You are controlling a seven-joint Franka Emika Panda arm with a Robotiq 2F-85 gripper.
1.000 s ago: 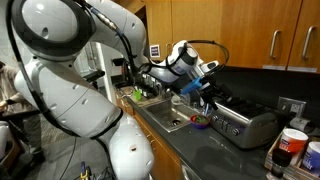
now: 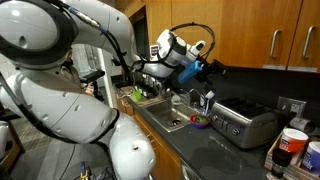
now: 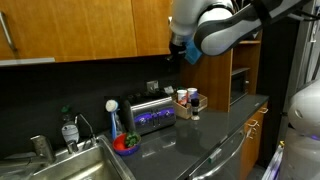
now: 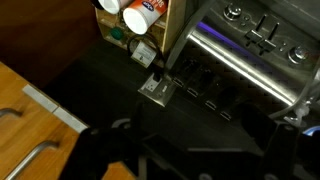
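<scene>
My open gripper (image 2: 217, 68) is raised well above the counter, in front of the wooden cupboards. Nothing shows between its fingers in the wrist view, where the dark gripper spans the lower part. Beneath it stands a silver toaster (image 2: 246, 126) with its knobs and levers facing the counter; the wrist view has this toaster (image 4: 235, 65) at the upper right. A colourful bowl (image 3: 126, 145) with things in it is by the sink. The gripper's tips are hard to make out in exterior view 2.
A wooden rack (image 3: 201, 101) with cups and jars stands beyond the toaster. The sink (image 3: 80, 168) and its faucet lie on the other side. Dark counter (image 2: 215, 155) in front of the toaster is clear. Cupboards (image 2: 255, 35) hang close behind the arm.
Over the last second my arm has risen, lifting the gripper from near the toaster's top to higher in front of the cupboards. The toaster, bowl and rack have not visibly moved.
</scene>
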